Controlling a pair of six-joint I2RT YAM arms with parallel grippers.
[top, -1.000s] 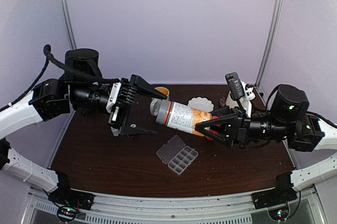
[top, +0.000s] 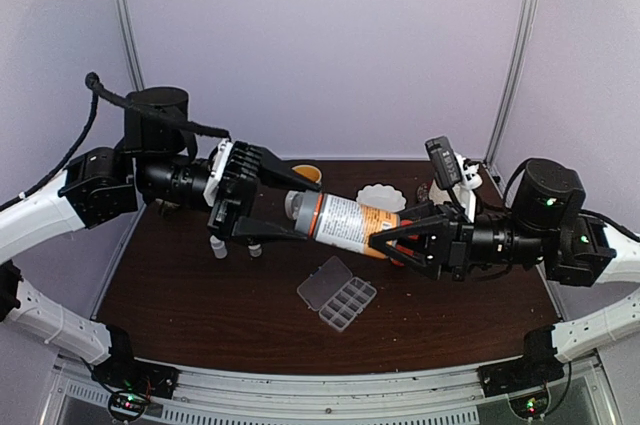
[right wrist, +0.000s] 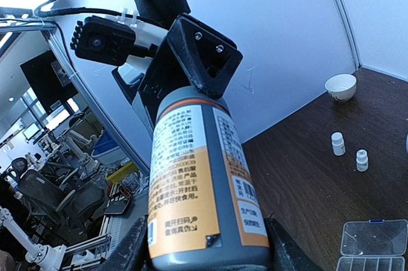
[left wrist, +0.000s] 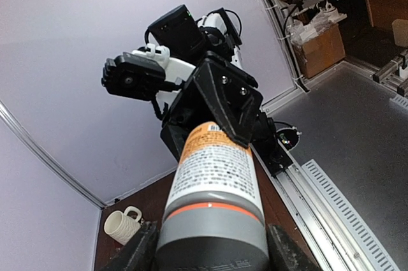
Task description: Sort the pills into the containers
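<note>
A grey bottle point(top: 345, 223) with a white and orange label is held in the air, lying tilted between the two arms. My right gripper point(top: 372, 239) is shut on its orange-labelled base end. Around the grey cap end point(left wrist: 212, 242) stands my left gripper point(top: 304, 209), part open, one finger above and one below; whether either finger touches the cap is unclear. Below on the table is a clear compartment box point(top: 348, 303), its lid point(top: 325, 283) folded open; the cells look empty. Two small white bottles point(right wrist: 338, 144) stand upright on the table.
A white scalloped dish point(top: 381, 198) and a yellow-rimmed cup point(top: 307, 173) are toward the back. A white mug point(left wrist: 123, 225) shows in the left wrist view, a white bowl in the right. The front of the dark table point(top: 230, 330) is clear.
The left gripper's fingers have drawn closer together around the cap end, the lower one rising. The held bottle and right arm have shifted only slightly.
</note>
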